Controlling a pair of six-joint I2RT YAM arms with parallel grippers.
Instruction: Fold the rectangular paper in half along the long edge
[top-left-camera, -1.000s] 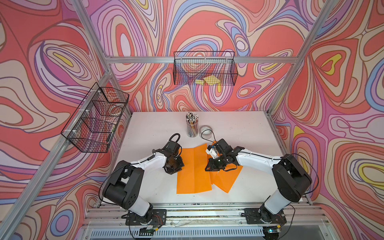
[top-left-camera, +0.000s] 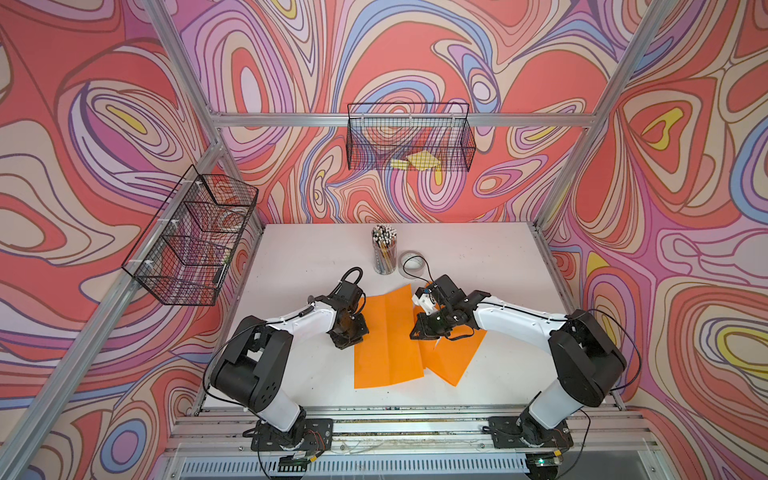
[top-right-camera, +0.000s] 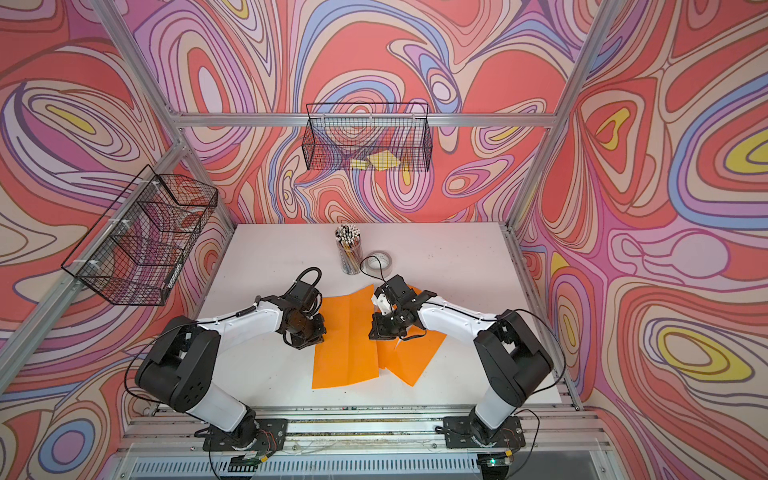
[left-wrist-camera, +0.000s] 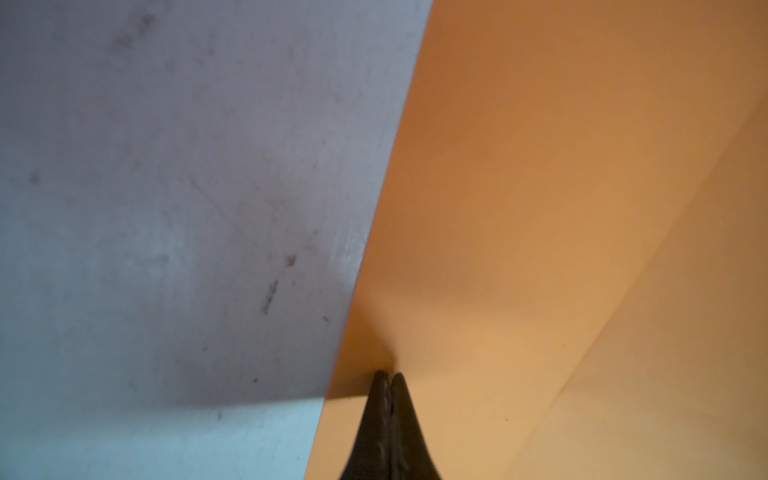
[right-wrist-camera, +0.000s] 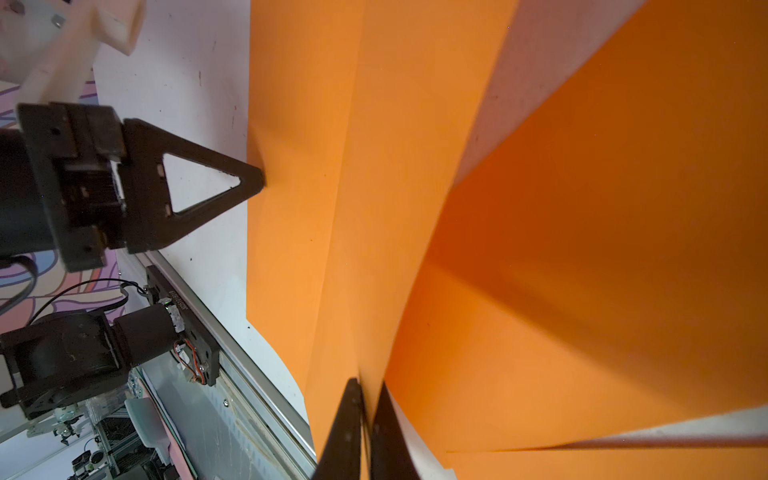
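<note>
An orange paper (top-left-camera: 389, 352) lies on the table with a lengthwise crease, its right edge lifted. My left gripper is shut, fingertips down on the paper just inside its left edge; nothing thicker shows between them. My right gripper is shut on the paper's raised edge, which runs up from between its fingertips in the right wrist view. More orange paper (top-left-camera: 456, 360) lies at the right, partly under the raised sheet and the right arm.
A cup of pens (top-left-camera: 384, 252) and a roll of tape (top-left-camera: 412, 264) stand behind the paper. Wire baskets hang on the left and back frame. The table (top-left-camera: 296, 248) is clear at both back corners.
My right gripper has moved slightly toward the back with the paper's edge, and the sheet's right side has shifted slightly that way. The left gripper is nearly unchanged.
</note>
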